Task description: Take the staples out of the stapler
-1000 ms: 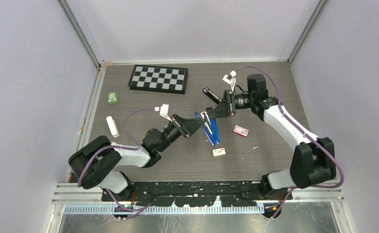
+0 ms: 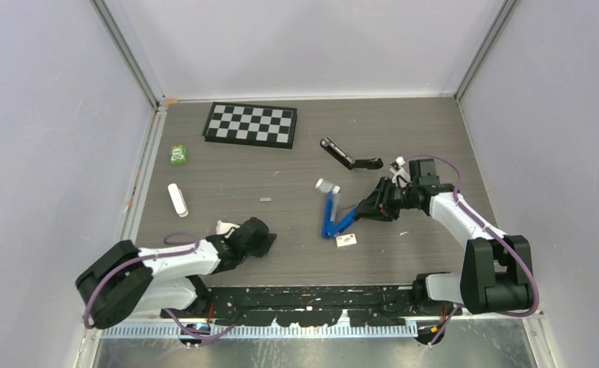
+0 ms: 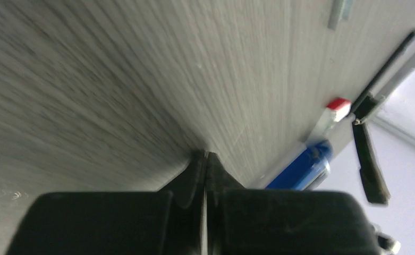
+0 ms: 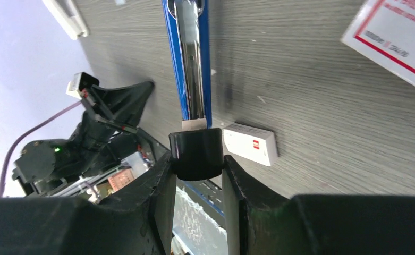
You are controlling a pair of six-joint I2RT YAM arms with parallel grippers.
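Observation:
The blue stapler [image 2: 331, 222] is held up, opened into a V, above the middle right of the table. My right gripper [image 2: 356, 212] is at one of its ends. In the right wrist view the stapler's black end [image 4: 197, 154] sits held between the right fingertips. Its shiny metal channel [image 4: 190, 58] runs away from the gripper. My left gripper is shut with nothing showing between its fingers, low over bare table left of the stapler. A small grey strip [image 2: 265, 200] lies apart on the table, possibly staples.
A small white box [image 2: 346, 241] lies beside the stapler, and a white item [image 2: 326, 186] just behind it. A red-and-white box [image 4: 396, 42] is near the right gripper. Farther back are a black stapler-like tool [image 2: 350, 157] and a checkerboard [image 2: 251, 124]. The left-middle table has a white object and a small green box on it.
My left gripper has left the stapler, moving left and toward the front. The right gripper has moved frontward and slightly right. The stapler has turned and opened out.

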